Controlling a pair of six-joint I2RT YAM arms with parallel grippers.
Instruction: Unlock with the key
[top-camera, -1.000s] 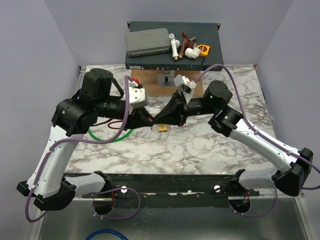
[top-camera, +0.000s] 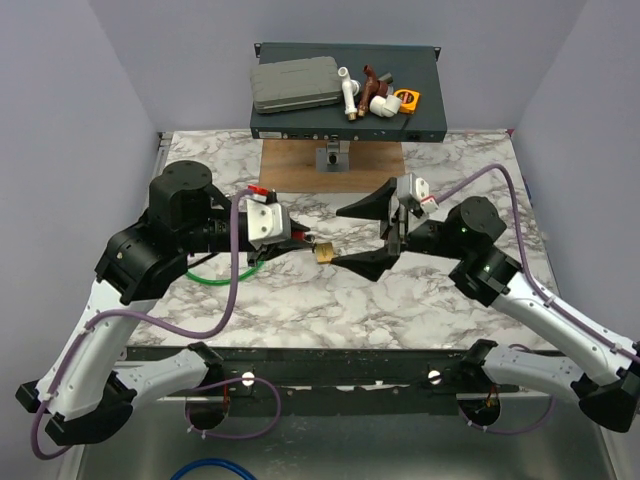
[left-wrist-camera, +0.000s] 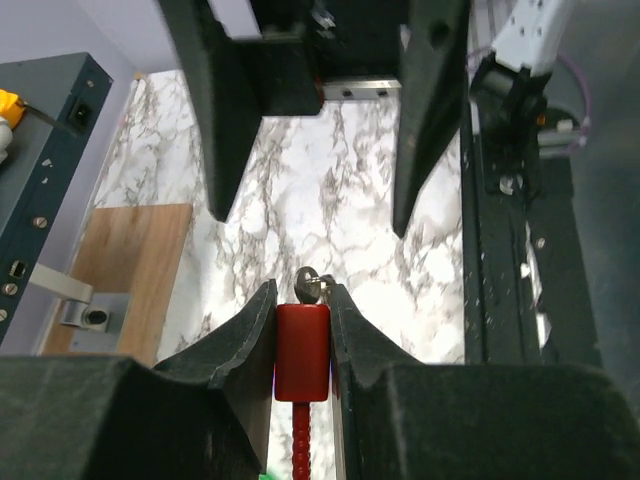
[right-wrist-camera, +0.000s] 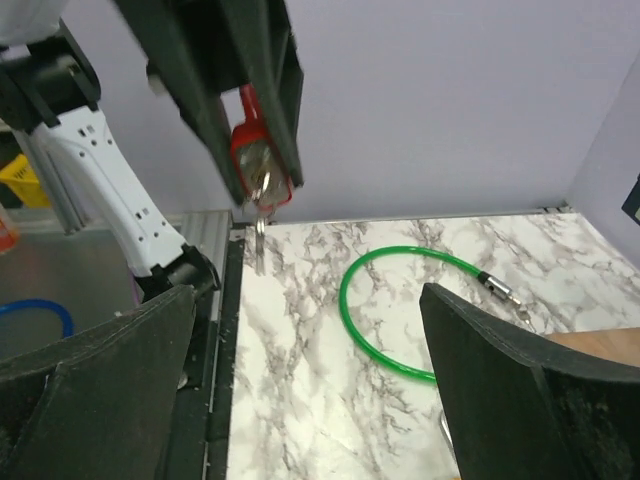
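Note:
My left gripper (top-camera: 300, 240) is shut on a red cable lock with keys in it; in the left wrist view the red lock body sits between its fingertips with the keys beyond, and in the right wrist view a key (right-wrist-camera: 260, 245) points down. My right gripper (top-camera: 350, 238) stands open, facing the left gripper a short way to the right, nothing between its fingers. A brass padlock (top-camera: 324, 254) lies on the marble surface beneath the space between the two grippers. A metal fixture (top-camera: 333, 156) stands on the wooden board (top-camera: 285, 165).
A dark shelf (top-camera: 300, 125) at the back carries a grey case (top-camera: 295, 85), pipe fittings and a yellow tape measure (top-camera: 405, 101). A green hose (right-wrist-camera: 370, 350) lies at the left. The marble at right front is clear.
My right gripper has backed away to the right from the left gripper and now stands apart with spread fingers. The left arm has shifted slightly, still holding the red lock with its keys.

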